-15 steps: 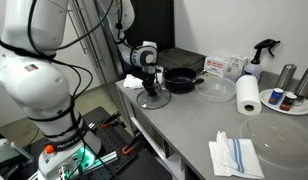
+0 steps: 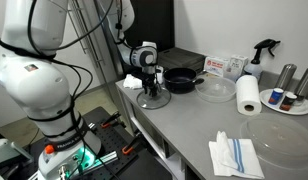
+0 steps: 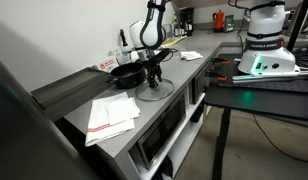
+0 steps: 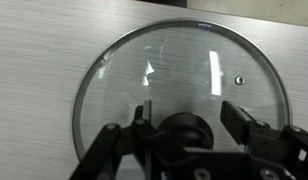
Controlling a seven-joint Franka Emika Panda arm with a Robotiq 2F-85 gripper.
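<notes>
A round glass lid [image 4: 124, 75] with a metal rim lies flat on the counter; exterior view 1 shows this lid [image 2: 160, 101] near the counter's left edge. Its dark round knob [image 4: 186, 124] is between the fingers of my gripper in the wrist view. The fingers stand apart, the left one close to the knob and a visible gap on the right side. Whether either finger touches the knob is hard to tell. From exterior view 2, the gripper [image 3: 154, 78] points straight down at the lid's middle.
A black pan [image 2: 180, 82] stands just beyond the lid. White cloths lie beside it [image 3: 111, 115] and at the counter's near end [image 2: 235, 156]. A clear bowl [image 2: 216, 90], paper roll [image 2: 248, 97] and large clear lid [image 2: 279, 140] are farther right. The middle counter is free.
The arm and lid look almost unchanged in exterior view 1; any finger movement is too small to make out there.
</notes>
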